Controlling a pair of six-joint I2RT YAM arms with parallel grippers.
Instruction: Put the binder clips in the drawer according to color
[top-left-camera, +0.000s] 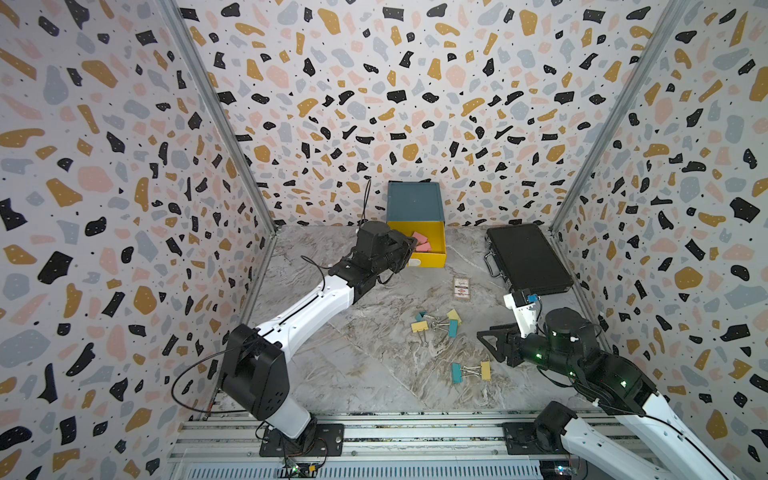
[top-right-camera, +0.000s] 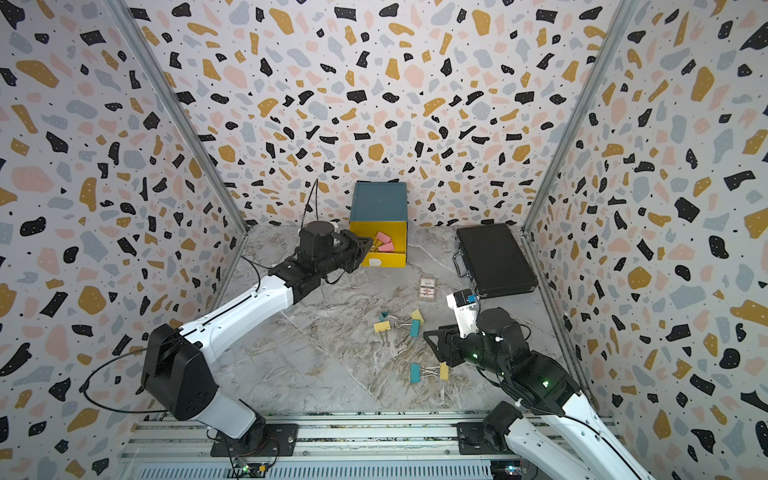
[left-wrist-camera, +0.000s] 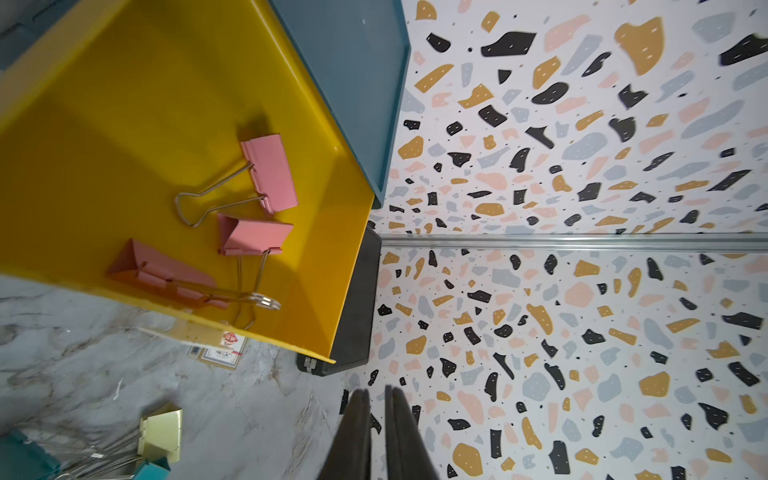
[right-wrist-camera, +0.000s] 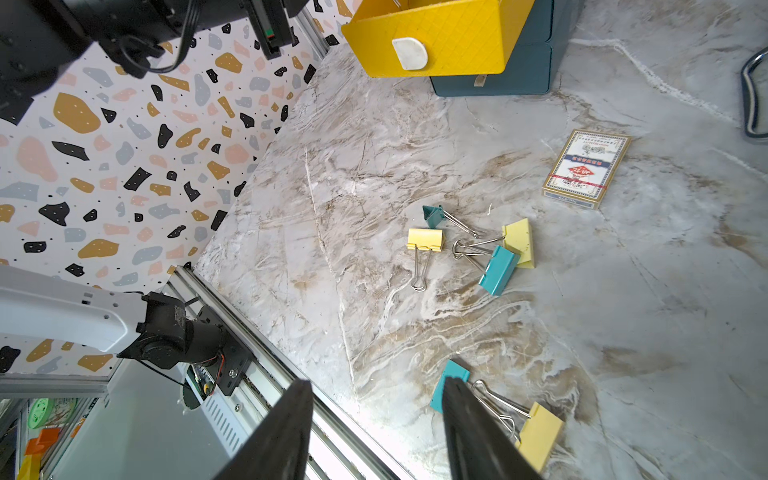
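Observation:
My left gripper (top-left-camera: 406, 244) is at the front left of the open yellow drawer (top-left-camera: 432, 257) of the blue-grey cabinet (top-left-camera: 413, 200). The left wrist view shows pink binder clips (left-wrist-camera: 272, 172) inside; that gripper's dark fingertips blur at the bottom edge, their opening unclear. Yellow clips (right-wrist-camera: 425, 238) and teal clips (right-wrist-camera: 498, 269) lie mid-table, with another teal (right-wrist-camera: 448, 384) and yellow (right-wrist-camera: 540, 436) pair nearer the front. My right gripper (top-left-camera: 491, 340) stands open over the table's right side, nothing seen between its fingers.
A card box (right-wrist-camera: 586, 168) lies in front of the drawer, to its right. A black case (top-left-camera: 528, 257) with a handle sits at the back right. The left part of the table is clear.

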